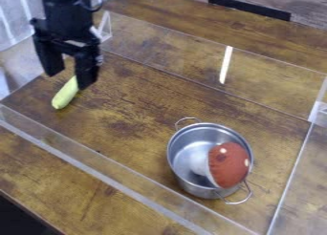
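My black gripper (71, 62) hangs at the upper left, its fingers open and blurred, above a pale green elongated object (67, 93) lying on the wooden table. A metal pot (194, 156) with wire handles stands at the lower right, holding a toy mushroom (228, 164) with a red-orange cap, lying on its side.
Clear low walls border the wooden work area (141, 105) on the left, front and right. A thin white strip (225, 65) lies toward the back right. The middle of the surface is clear.
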